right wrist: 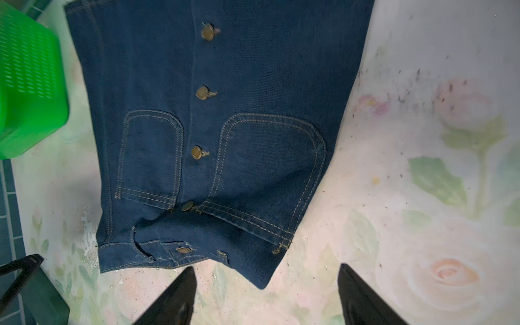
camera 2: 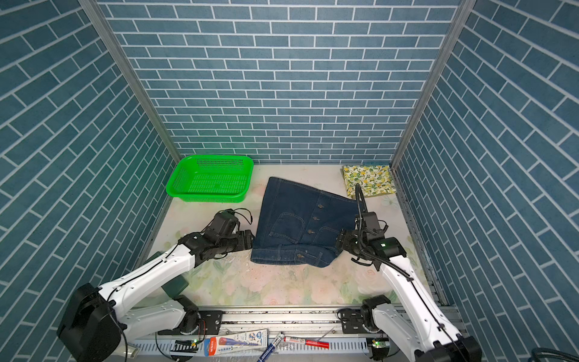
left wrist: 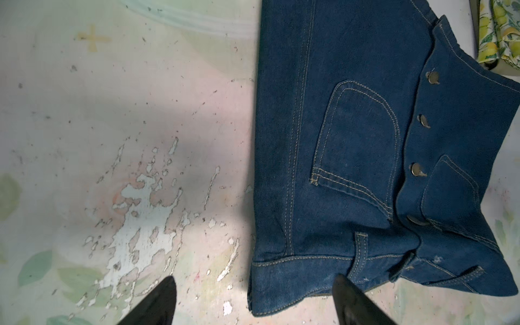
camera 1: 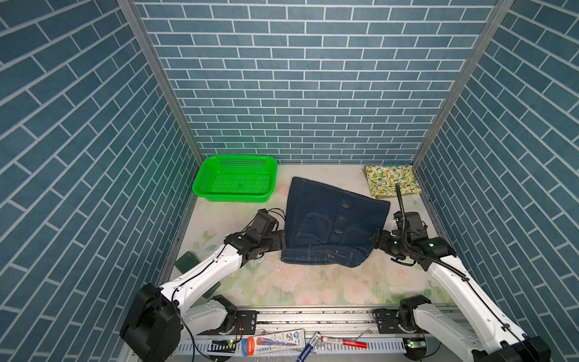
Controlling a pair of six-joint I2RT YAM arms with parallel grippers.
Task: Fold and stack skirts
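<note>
A dark blue denim skirt lies on the table, its hem toward the back wall and its waistband toward the front. Buttons and two pockets face up. The waistband's right end is bunched and folded over. My left gripper stands open at the left end of the waistband, nothing gripped. Beside the skirt's lower right edge, my right gripper is open too, its fingers clear of the cloth.
An empty green basket stands at the back left. A folded lemon-print cloth lies at the back right. A dark green flat object sits near the left arm. A toothpaste box and markers lie along the table's front edge.
</note>
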